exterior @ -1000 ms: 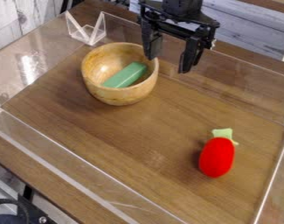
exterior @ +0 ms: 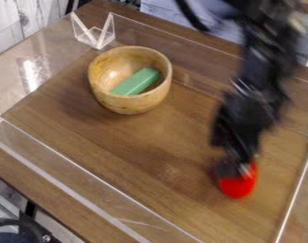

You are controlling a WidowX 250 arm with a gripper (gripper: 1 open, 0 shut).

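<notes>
My gripper [exterior: 235,152] is a dark, heavily blurred shape reaching down the right side of the camera view, over a red oval object [exterior: 240,184] near the lower right that it partly hides. Whether anything is between the fingers cannot be made out. A wooden bowl [exterior: 118,101] stands at the upper left with a green block [exterior: 137,82] inside it.
A clear angular holder [exterior: 96,33] sits behind the bowl near the back left. The middle and front of the wooden table [exterior: 118,171] are mostly bare. The table's edges show at left and right.
The arm has moved from the back of the table down and toward the front right, onto or just over the red object. The bowl and green block look unchanged.
</notes>
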